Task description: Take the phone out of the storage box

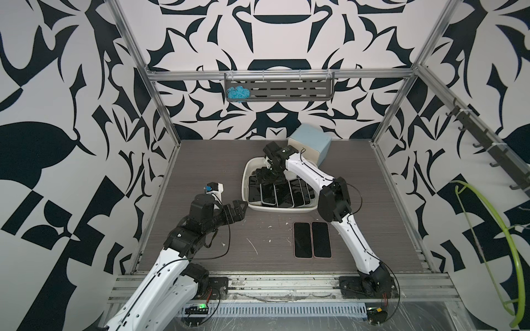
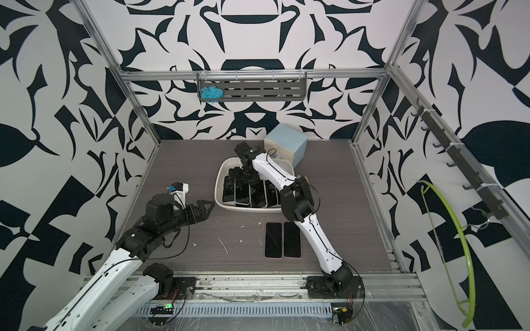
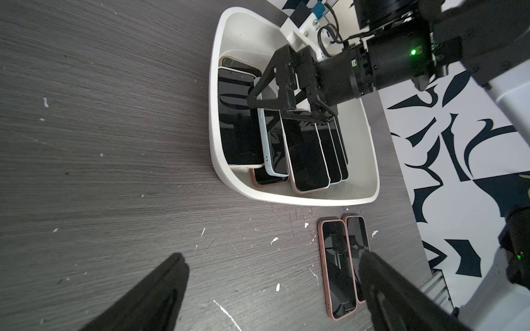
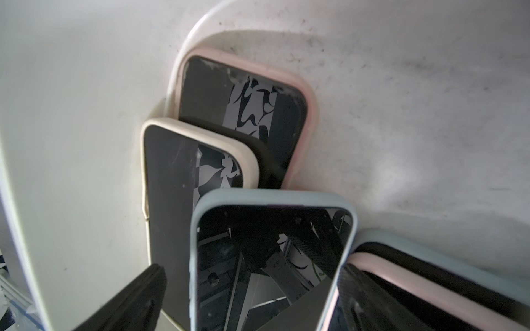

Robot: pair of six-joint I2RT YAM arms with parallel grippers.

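The white storage box [image 3: 218, 149] holds several dark-screened phones lying over one another. In the right wrist view, a phone in a light blue case [image 4: 270, 259] lies between the spread fingers of my right gripper. A white-cased phone [image 4: 185, 182] lies beside it, and a pink-cased phone [image 4: 243, 96] shows at the back corner. My right gripper is open, low over the phones; whether its fingers touch the blue case is unclear. My left gripper [image 1: 241, 209] is open and empty above the table, by the box's front left corner.
Two phones, a left one [image 1: 302, 240] and a right one [image 1: 321, 240], lie side by side on the table in front of the box. A pale blue carton [image 1: 310, 142] stands behind the box. Bare table [image 1: 204, 165] stretches to the left.
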